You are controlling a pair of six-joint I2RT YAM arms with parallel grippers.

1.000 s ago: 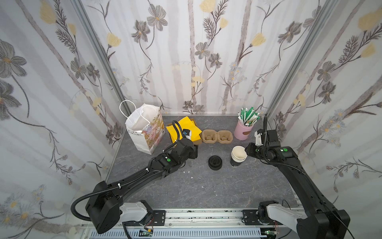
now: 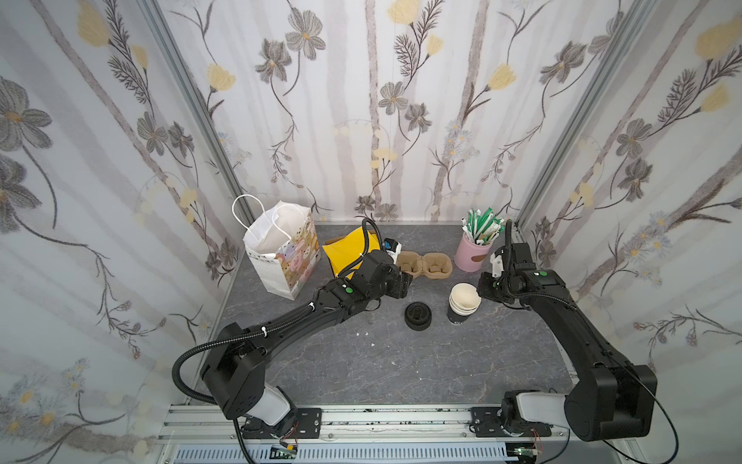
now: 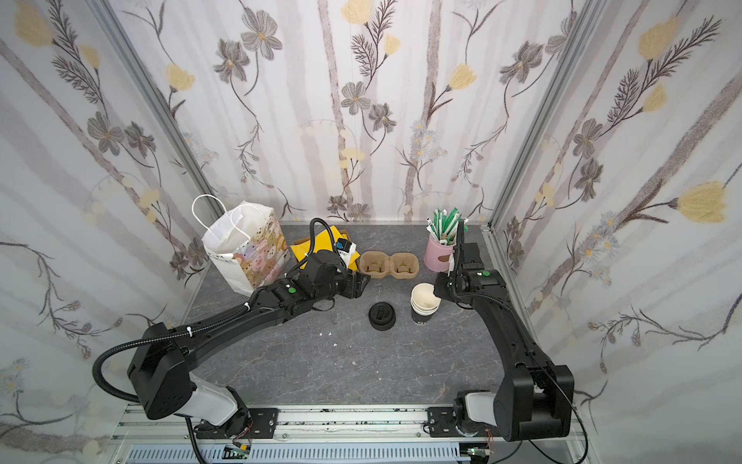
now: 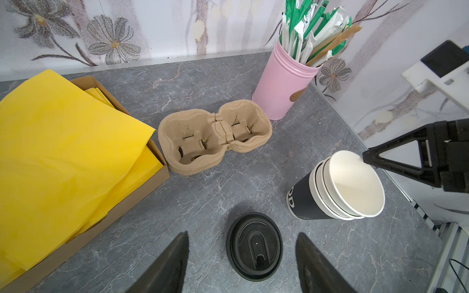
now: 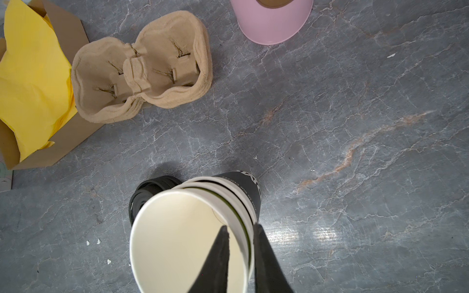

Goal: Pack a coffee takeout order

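A nested stack of white-rimmed paper cups (image 4: pixel 355 183), dark at the base, stands on the table. My right gripper is at the top cup's edge, its fingers apart with the cup walls seen between them; whether they touch is unclear. Black lids (image 4: pixel 254 246) lie in a small pile left of the cups. Above them, my left gripper is open and empty, the lids appearing between its fingers. The brown two-cup carrier (image 2: pixel 422 265) sits empty behind. At the far left stands the white paper bag (image 2: pixel 272 266), open-topped with looped handles and a patterned side.
A pink holder (image 4: pixel 278 80) of green and white wrapped sticks stands behind the cups. Yellow sheets (image 4: pixel 68 161) fill a cardboard box left of the carrier. The front of the table (image 2: pixel 402 371) is mostly clear, with a few tiny white scraps.
My left arm has moved right and toward the lids from near the yellow sheets. My right arm has shifted slightly left and back beside the cups. The cups and lids keep their places.
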